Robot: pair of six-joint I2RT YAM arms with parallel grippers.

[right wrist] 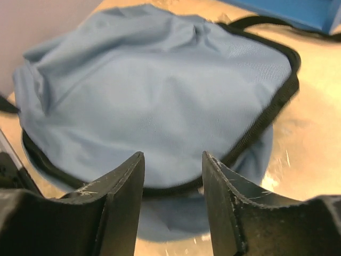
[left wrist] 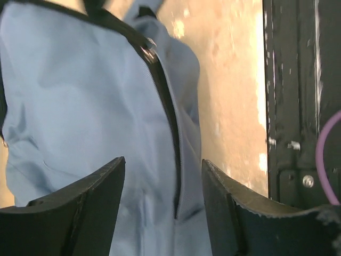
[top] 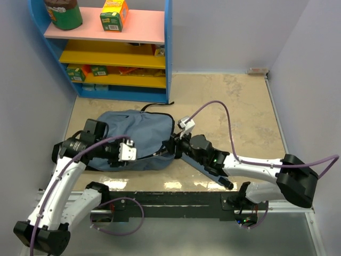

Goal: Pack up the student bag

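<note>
The blue-grey bag (top: 127, 125) with black trim lies flat on the floor in front of the shelf. My left gripper (top: 134, 151) is over its front part, open, with nothing held. In the left wrist view, a black zipper strip (left wrist: 169, 114) runs along the bag beyond the spread fingers (left wrist: 105, 178). At the bag's right side, my right gripper (top: 169, 145) has its fingers apart. The right wrist view shows the black-trimmed front edge (right wrist: 170, 190) of the bag in line with the gap between the right fingers; no grip on it shows.
A blue shelf unit (top: 169, 53) stands behind the bag, with a green-and-orange box (top: 113, 15) and a brown-green tub (top: 66, 17) on top. A blue strap (top: 200, 168) extends under the right arm. Bare floor (top: 229, 106) lies to the right.
</note>
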